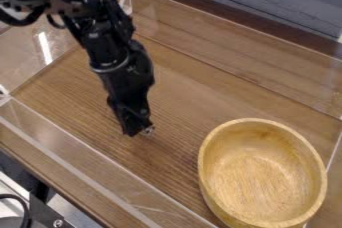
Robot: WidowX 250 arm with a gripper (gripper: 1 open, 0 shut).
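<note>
My black gripper (pixel 139 130) points down at the wooden tray floor left of centre, its tip low over or on the wood. It looks shut, with no object visible between its fingers; a small pale speck shows at the tip, too small to identify. A light wooden bowl (pixel 262 172) sits at the lower right, apart from the gripper.
The wooden floor (pixel 227 67) is bare behind and around the gripper. A pale wall (pixel 274 12) runs along the back, and a clear rim edges the near left. A black cable (pixel 14 198) lies at the bottom left corner.
</note>
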